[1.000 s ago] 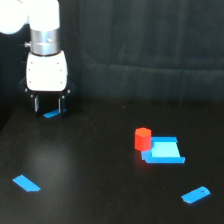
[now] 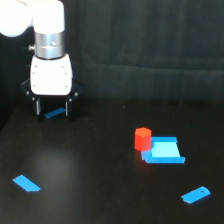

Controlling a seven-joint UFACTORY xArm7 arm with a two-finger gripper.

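A red block [image 2: 143,139] stands at the left edge of a square outlined in blue tape [image 2: 172,160], overlapping its upper left side in this view. The square has a pale middle. My gripper [image 2: 53,105] hangs at the upper left, well away from the block, with its dark fingers spread apart and nothing visible between them except a strip of blue tape on the surface behind or below.
Blue tape pieces mark the dark table: one at the lower left [image 2: 26,184], another at the lower right [image 2: 196,195]. Behind is a dark curtain [image 2: 140,50]. The table's middle and front are clear.
My gripper has shifted slightly to the right and a little lower, and its fingers look somewhat farther apart. The red block and the taped square have not moved.
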